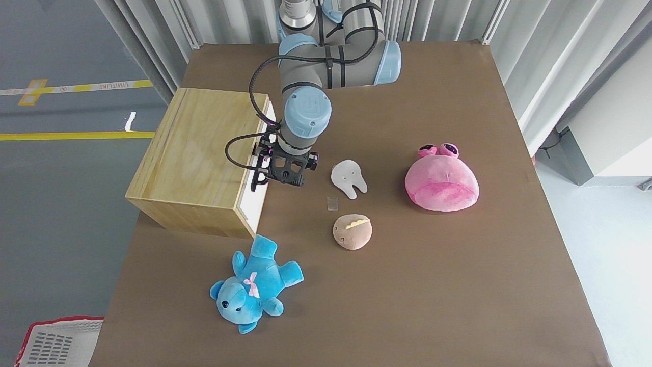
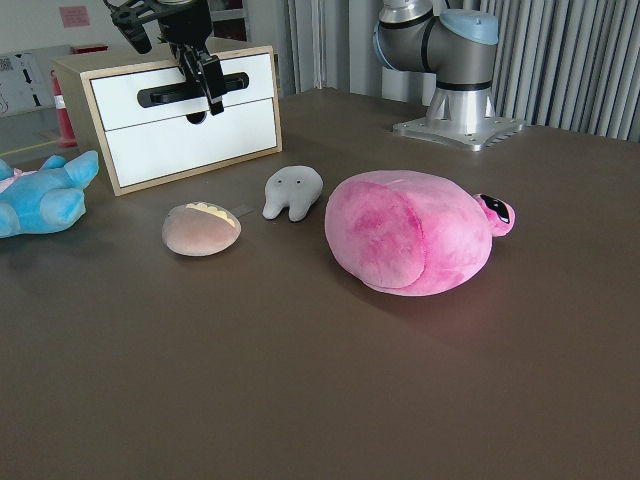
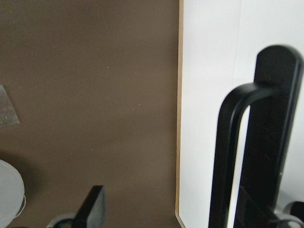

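Note:
My gripper (image 1: pixel 286 168) hangs beside the white drawer front of a wooden two-drawer cabinet (image 1: pixel 192 156), close to its black handle. In the wrist view that handle (image 3: pixel 228 142) fills the right, with one finger (image 3: pixel 92 209) low at left over the table. In the left view the gripper (image 2: pixel 210 95) is in front of the upper drawer (image 2: pixel 130 100); both drawers look closed. Whether the fingers are open or shut round anything is unclear. A grey-white plush (image 1: pixel 348 177), a beige plush (image 1: pixel 352 232) and a translucent patch (image 1: pixel 332 204) lie right of the cabinet.
A pink plush (image 1: pixel 441 183) sits farther right and a blue bear (image 1: pixel 256 284) lies in front of the cabinet. The front right of the table (image 1: pixel 458 287) is clear. A basket (image 1: pixel 58 342) is on the floor.

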